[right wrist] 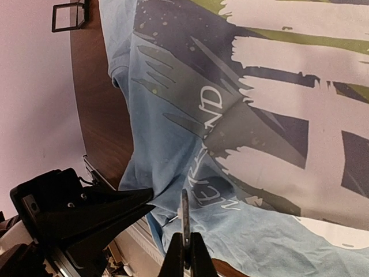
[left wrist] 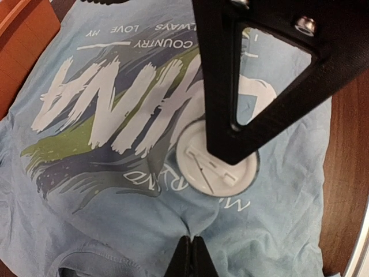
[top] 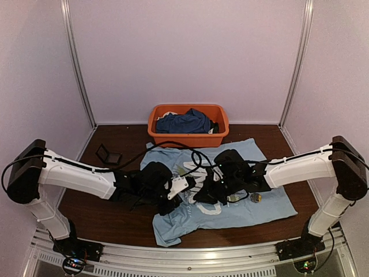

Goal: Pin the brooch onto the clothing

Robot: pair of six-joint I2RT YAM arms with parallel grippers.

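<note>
A light blue printed T-shirt (top: 248, 215) lies spread on the table. In the left wrist view, my left gripper is shut on a pinched fold of it near the lower printed letters. My right gripper is shut on the rim of a round brooch (right wrist: 185, 222), seen edge-on in the right wrist view. From the left wrist view the brooch's white back (left wrist: 245, 179) shows, with its pin bar. A small gap appears between brooch and pinched fold; whether the pin touches cloth I cannot tell.
An orange bin (top: 188, 140) of clothes stands behind the shirt. A small round item (top: 255, 197) lies on the shirt at right. At left sits an open black case (top: 108, 156). The two grippers are close together.
</note>
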